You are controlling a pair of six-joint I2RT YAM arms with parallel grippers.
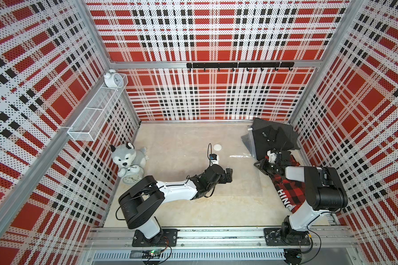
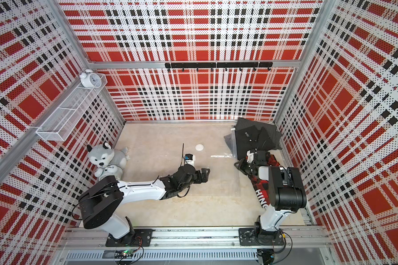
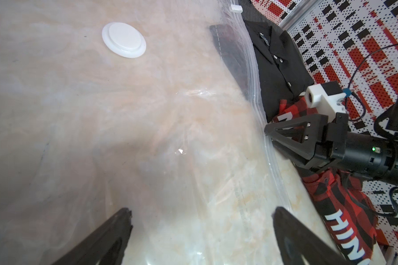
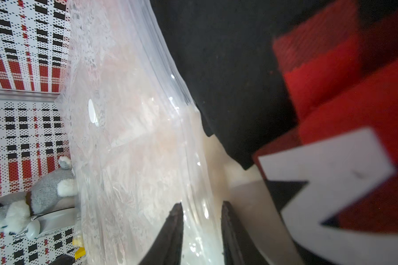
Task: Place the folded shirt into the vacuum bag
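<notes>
The clear vacuum bag (image 3: 172, 114) lies flat over most of the table, its zip edge (image 3: 253, 84) on the right. Folded dark clothing with a collar and buttons, the dark shirt (image 1: 269, 136), sits at the back right; one corner (image 3: 232, 57) shows through the bag film. My left gripper (image 1: 229, 175) hovers over the bag, its fingers (image 3: 112, 234) wide apart and empty. At the bag's zip edge is my right gripper, its fingers (image 4: 176, 225) part open. The bag's edge shows in that gap; whether it lies between or below them I cannot tell.
A red-black plaid garment with white letters (image 1: 287, 201) lies below the right arm, against the dark shirt. A white valve disc (image 3: 124, 39) is on the bag. At the far left sit a plush husky (image 1: 126, 156) and a clock (image 1: 132, 177). The front table strip is clear.
</notes>
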